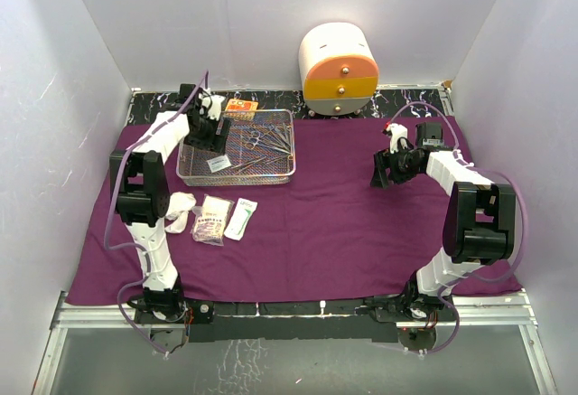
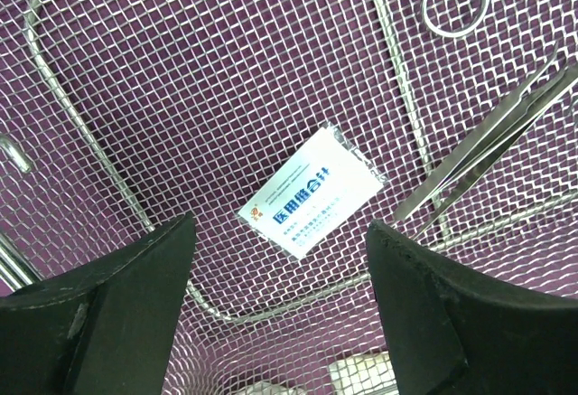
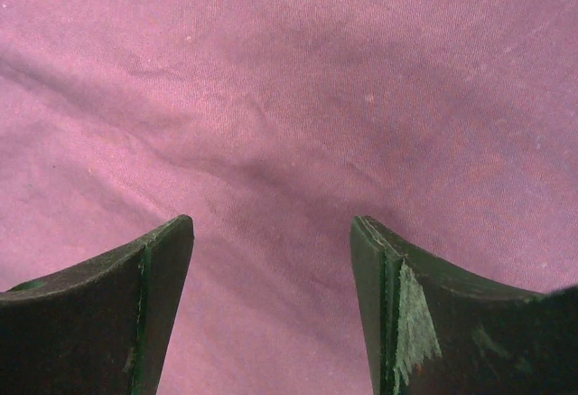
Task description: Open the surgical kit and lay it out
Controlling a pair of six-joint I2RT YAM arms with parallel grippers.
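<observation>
A wire mesh basket holds scissors, tweezers, other slim instruments and a small white labelled packet. My left gripper hangs over the basket's left part; in its wrist view the fingers are apart, with the packet lying beyond and between them. My right gripper is above the purple cloth at the right, fingers apart with only cloth visible between them.
In front of the basket lie white gauze, a bagged pack and a pale pouch. A drawer cabinet stands behind. The middle and right of the cloth are clear.
</observation>
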